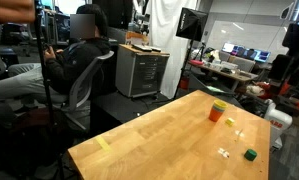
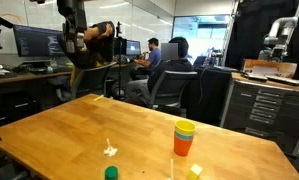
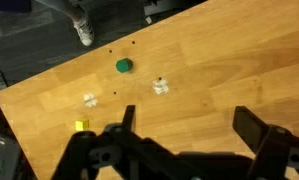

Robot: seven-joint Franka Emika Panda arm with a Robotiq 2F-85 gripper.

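Observation:
My gripper is open high over the wooden table [image 3: 204, 75], with only bare wood showing between its widely spread fingers. A small dark green object [image 3: 124, 65] lies on the table, near the upper middle of the wrist view. White pieces [image 3: 161, 86] rest close to it, and more white bits [image 3: 90, 100] lie further left. By the table edge is a small yellow block [image 3: 82, 125]. An orange cup with a yellow rim [image 2: 183, 137] stands upright in exterior view 2; the wrist view does not show it. Nothing touches the gripper.
A strip of yellow tape [image 1: 103, 143] marks the table's other end. Beyond the table a person sits in an office chair [image 1: 87, 82], and a drawer cabinet [image 1: 142, 72] stands behind. Much of the tabletop is clear.

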